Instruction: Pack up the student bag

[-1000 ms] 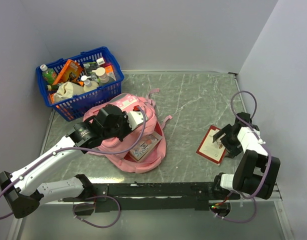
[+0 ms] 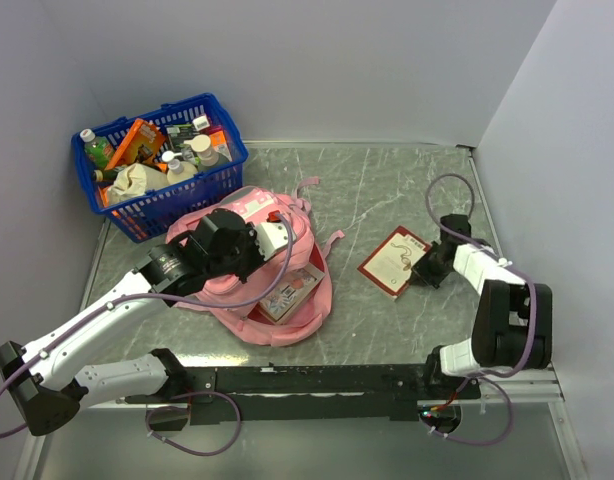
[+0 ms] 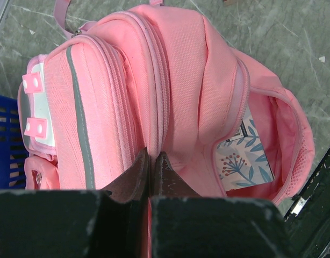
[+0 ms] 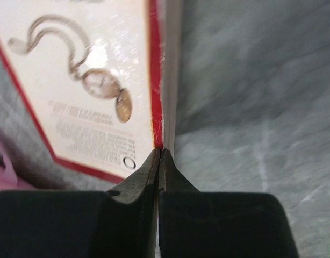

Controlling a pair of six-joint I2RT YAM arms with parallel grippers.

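Observation:
The pink school bag [image 2: 305, 320] lies with its main compartment open toward the right. My left gripper is shut on a fold of the bag's zipped edge, beside the opening. Inside the compartment rests a box or book with a leaf pattern [image 3: 245, 161]. A flat cream book with a red border [image 2: 392, 262] is on the table, right of the bag. My right gripper is shut at a corner of this book [image 4: 90, 107], its fingertips meeting on the thin red cover edge. How much of the cover is between them is hidden.
A blue basket [image 2: 182, 210] full of bottles and boxes stands at the back left, close to the bag. Grey table [image 2: 377, 180] is bare behind the book and between it and the bag. Walls bound the right and back.
The right gripper has moved left and toward the back, and the book has shifted the same way, nearer the bag, turning somewhat. The left arm and the bag look still.

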